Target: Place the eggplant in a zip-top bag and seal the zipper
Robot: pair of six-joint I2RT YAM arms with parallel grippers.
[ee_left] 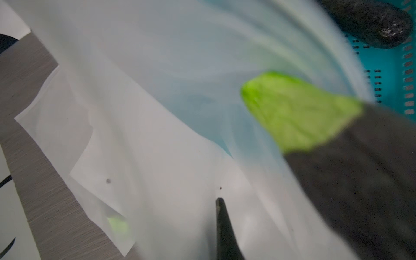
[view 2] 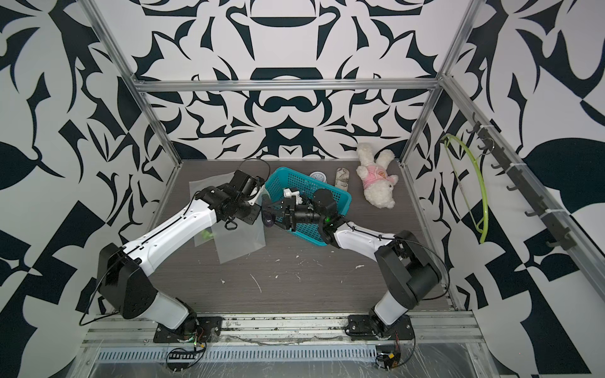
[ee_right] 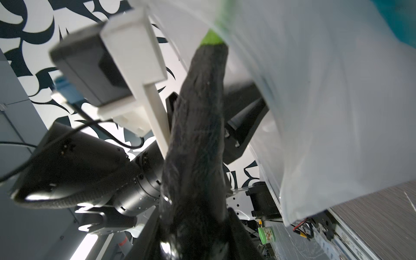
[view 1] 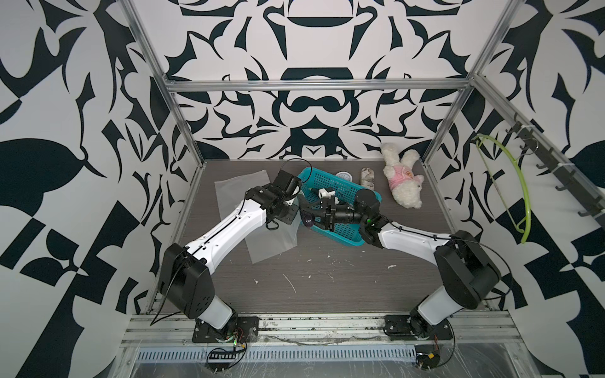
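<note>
My right gripper is shut on the dark eggplant, whose green stem end points into the mouth of a translucent bag. My left gripper is shut at the bag beside it; one dark finger shows through or against the plastic in the left wrist view, and whether it pinches the film is hard to see. More translucent bag plastic lies on the table under the left arm.
A teal basket with dark items stands behind the grippers. A white plush toy, a small tan object and a round tin sit at the back right. The front of the table holds only scraps.
</note>
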